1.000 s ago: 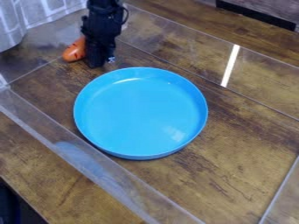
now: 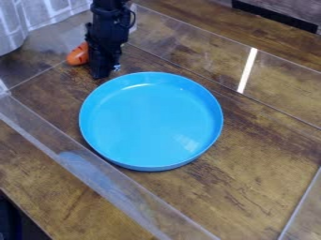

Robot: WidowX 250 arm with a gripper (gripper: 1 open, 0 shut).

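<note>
The black gripper (image 2: 105,58) is low at the back left, its fingers down at the table just behind the blue plate. An orange object (image 2: 78,54) lies right beside it on the left, partly hidden behind the gripper; whether the fingers touch it or are closed on it is unclear. The large round blue plate (image 2: 150,121) lies flat and empty in the middle.
The wooden table (image 2: 251,141) is clear to the right of the plate. A clear strip or edge runs diagonally along the left, and a white crumpled covering (image 2: 22,23) is at the upper left.
The gripper has shifted slightly to the left, toward the orange object, which is now a little more hidden. The plate has stayed put.
</note>
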